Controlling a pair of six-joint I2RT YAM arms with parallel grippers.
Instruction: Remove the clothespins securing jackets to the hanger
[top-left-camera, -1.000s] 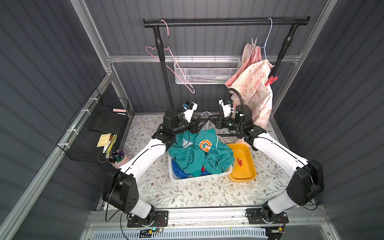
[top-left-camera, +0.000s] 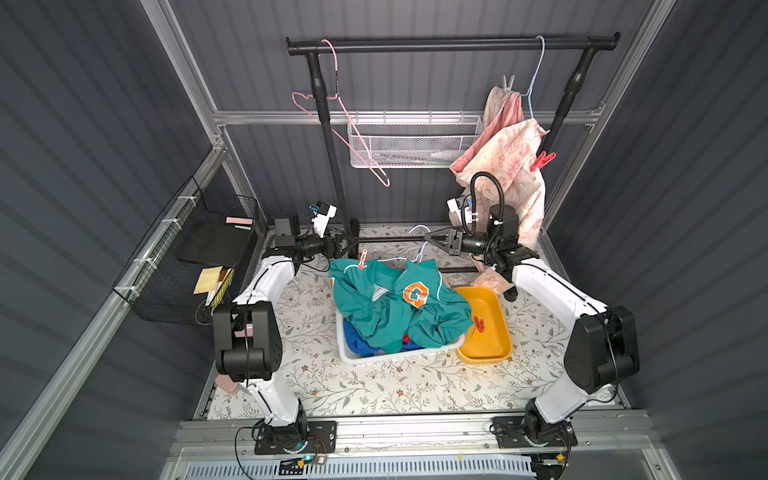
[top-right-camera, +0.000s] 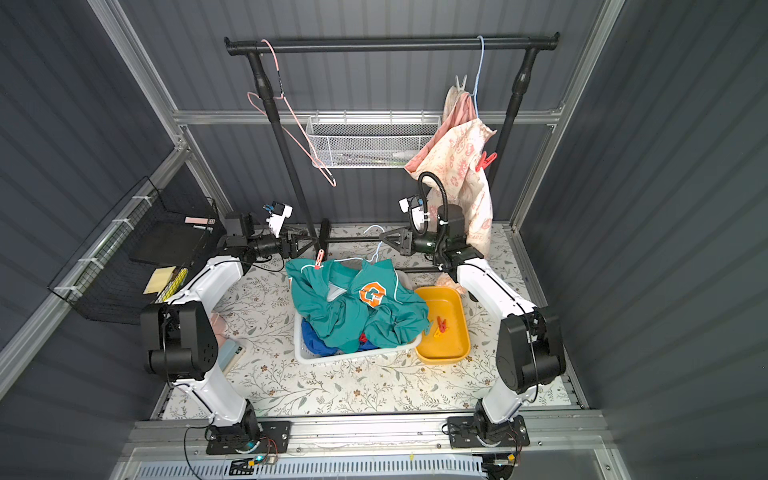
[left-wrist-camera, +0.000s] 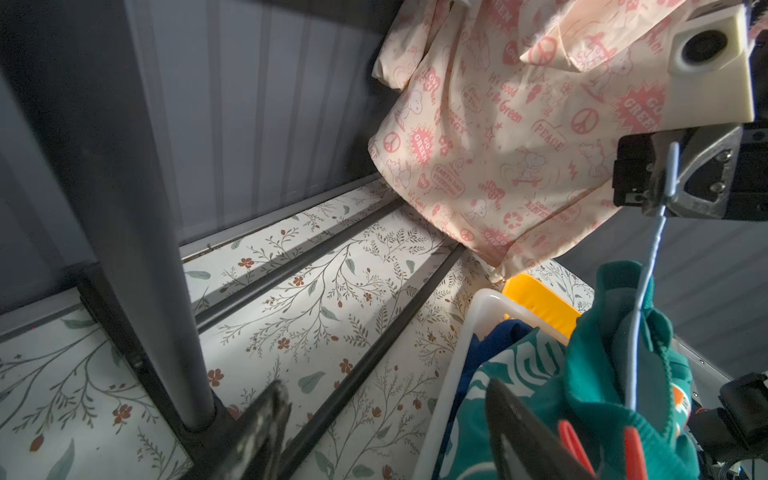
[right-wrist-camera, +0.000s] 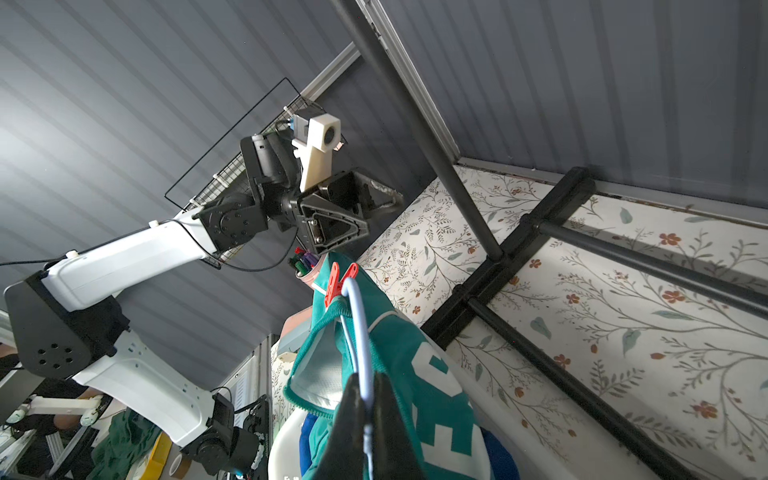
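A teal jacket (top-left-camera: 372, 308) with an orange logo lies over a white basket (top-left-camera: 345, 352), a light-blue hanger (top-left-camera: 420, 252) at its top. A red clothespin (top-left-camera: 361, 260) clips the jacket's left shoulder; it also shows in the right wrist view (right-wrist-camera: 334, 284). My left gripper (top-left-camera: 340, 244) is open above that left end, empty. In the left wrist view its fingers straddle bare table and jacket edge. My right gripper (top-left-camera: 436, 240) is shut at the hanger's hook, which runs up in front of it; whether it grips the thin hanger is unclear.
An orange tray (top-left-camera: 492, 336) with clothespins sits right of the basket. A pink patterned garment (top-left-camera: 504, 168) hangs from the rack behind my right arm, with red clips on it. A pink hanger (top-left-camera: 360, 144) hangs at left. A wire basket (top-left-camera: 168, 296) is on the left wall.
My left gripper has moved left, away from the jacket's middle, exposing the red clothespin. My right gripper has shifted slightly to the right with the hanger and jacket top.
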